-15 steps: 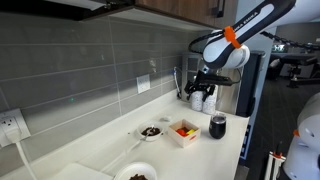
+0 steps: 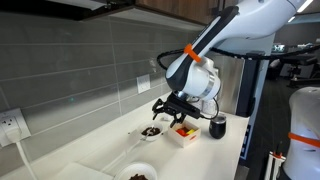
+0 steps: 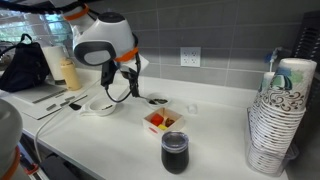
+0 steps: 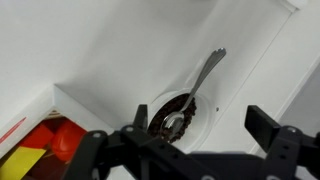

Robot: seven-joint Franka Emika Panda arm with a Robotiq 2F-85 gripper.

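Observation:
My gripper [image 2: 178, 108] hangs open in the air, with nothing between its fingers. In the wrist view, a white bowl [image 4: 207, 128] with dark contents lies beyond and between the spread fingers. A metal spoon [image 4: 209, 66] rests in it, its handle sticking out over the rim. The open box [image 4: 62, 99] is at the lower left there, holding red and yellow things. Exterior view 1 has the gripper above and between this box [image 2: 189, 139] and the bowl [image 2: 152, 131], apart from both.
A black canister [image 3: 175, 153] stands near the box. Tall stacks of paper cups [image 3: 275, 112] rise at the right of exterior view 2. Another white bowl [image 2: 138, 168] with dark contents sits at the near end of the counter. The tiled wall [image 2: 85, 80] runs along the back.
The arm has swung left in exterior view 1 and come lower, from beyond the box toward the bowl with the spoon. Bowls, box and canister have kept their places.

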